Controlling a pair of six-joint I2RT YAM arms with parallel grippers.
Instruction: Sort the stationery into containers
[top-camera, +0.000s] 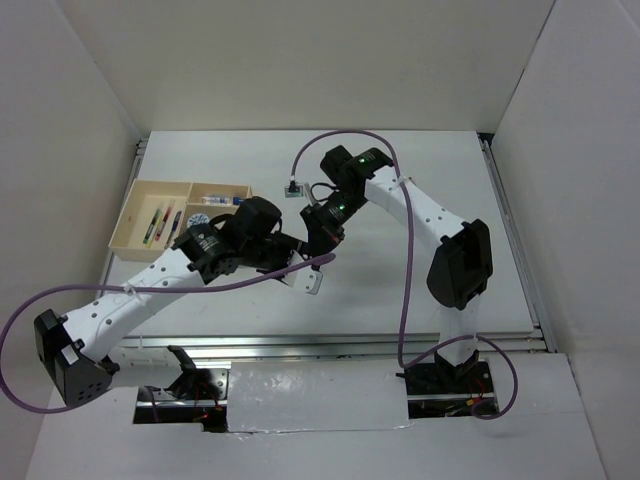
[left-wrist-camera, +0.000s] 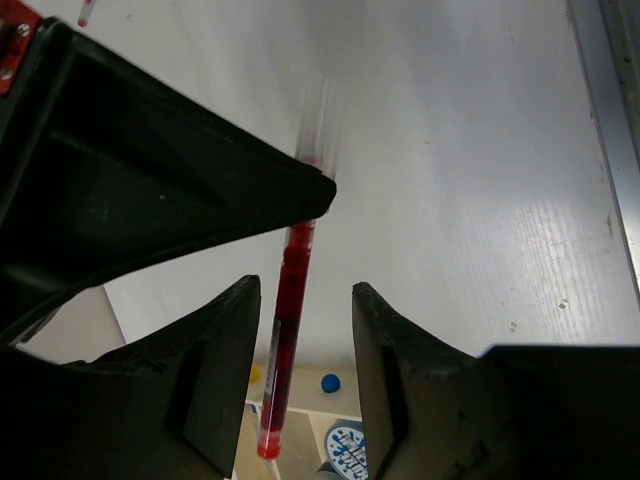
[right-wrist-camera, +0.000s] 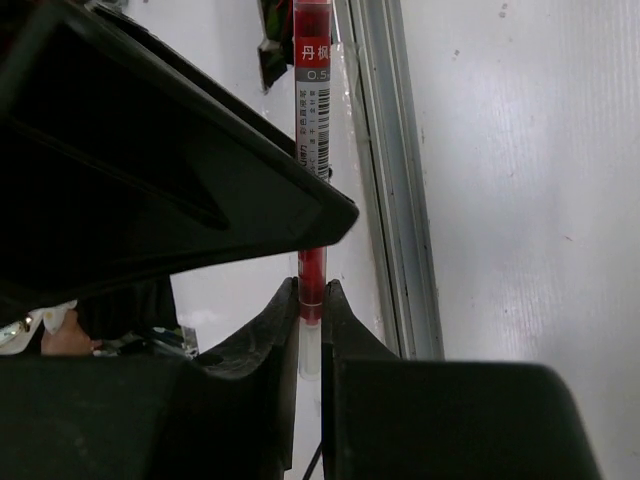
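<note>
My right gripper is shut on a red pen (right-wrist-camera: 312, 120) with a printed label, held near its clear end. My left gripper faces it with fingers apart on either side of the pen's red lower part (left-wrist-camera: 292, 290), not visibly gripping it. In the top view both grippers meet at the middle of the table, hiding most of the pen. The beige sorting tray (top-camera: 130, 225) at the left holds several pens and round blue-patterned items, partly hidden by the left arm.
The white table (top-camera: 420, 160) is largely clear around the arms. A metal rail (top-camera: 380, 345) runs along the front edge, and side walls stand left and right.
</note>
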